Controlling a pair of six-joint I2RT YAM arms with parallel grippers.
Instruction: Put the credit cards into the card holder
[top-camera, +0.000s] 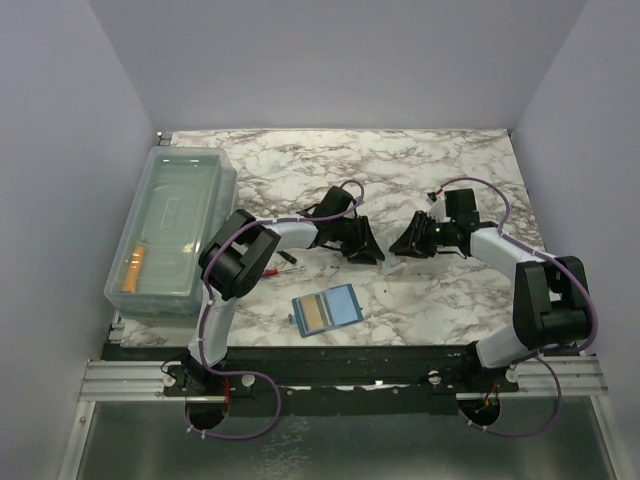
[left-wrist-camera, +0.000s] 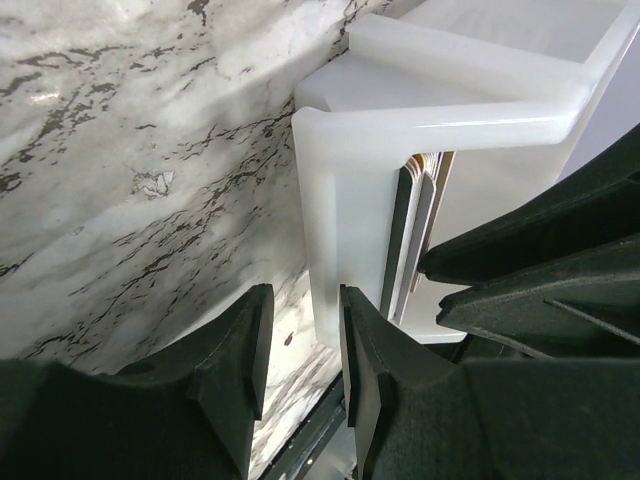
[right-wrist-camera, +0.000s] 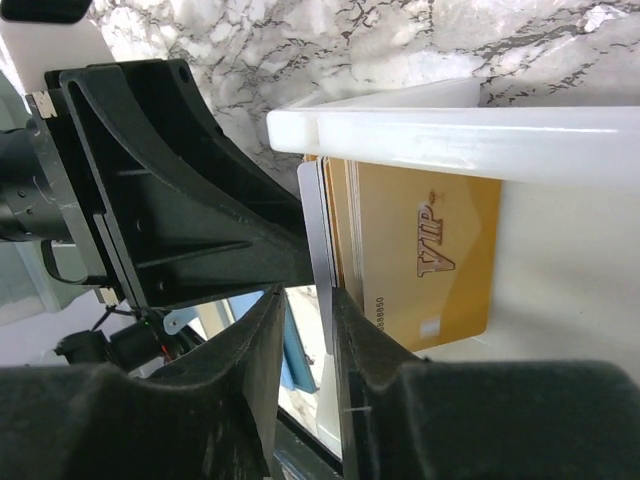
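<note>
A white card holder stands between my grippers at the centre right, with a stack of cards in its slot, orange VIP card and grey card edges in front. My right gripper has its fingertips close together at the front edge of the stack; whether they grip it is unclear. My left gripper has its fingertips a little apart beside the white holder's end, with nothing visible between them.
A blue-and-tan card case lies at the front centre. A large lidded clear bin fills the left side, with small tools near it. The back of the marble table is clear.
</note>
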